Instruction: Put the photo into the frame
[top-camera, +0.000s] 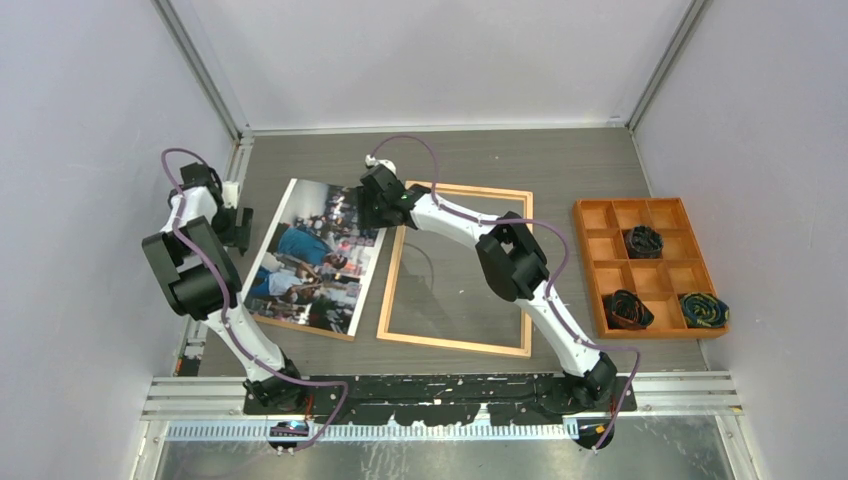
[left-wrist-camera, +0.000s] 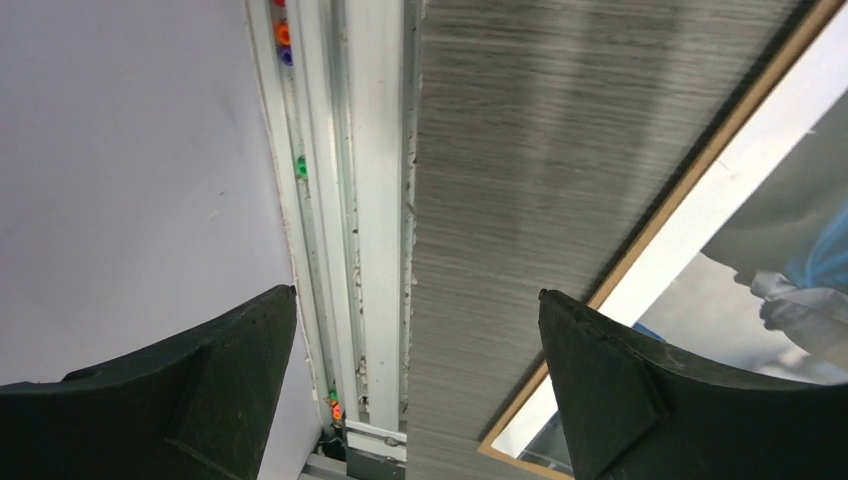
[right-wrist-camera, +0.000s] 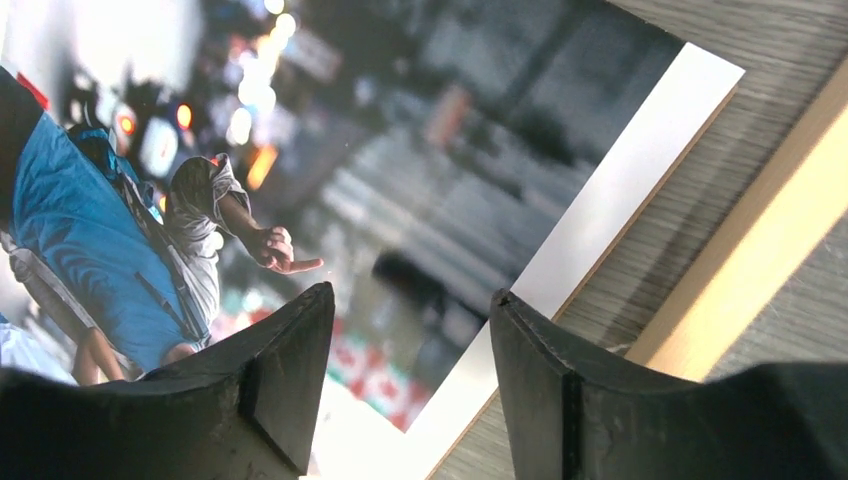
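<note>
The photo (top-camera: 310, 260) lies flat and slightly turned on the left part of the table, its white-bordered print showing a thin wood-coloured edge. To its right rests the wooden frame (top-camera: 455, 348), with a grey surface inside. My left gripper stands open beyond the photo's left edge, over bare table and the metal rail, nothing between its fingers. By the photo's upper right edge is my right gripper, its fingers apart. In the right wrist view its right finger (right-wrist-camera: 535, 365) overlaps the white border; whether it touches is unclear.
An orange compartment box (top-camera: 640, 210) with several dark coiled bundles stands at the right. A metal rail (left-wrist-camera: 378, 200) and wall bound the left side close to my left gripper. Between frame and box the table is clear.
</note>
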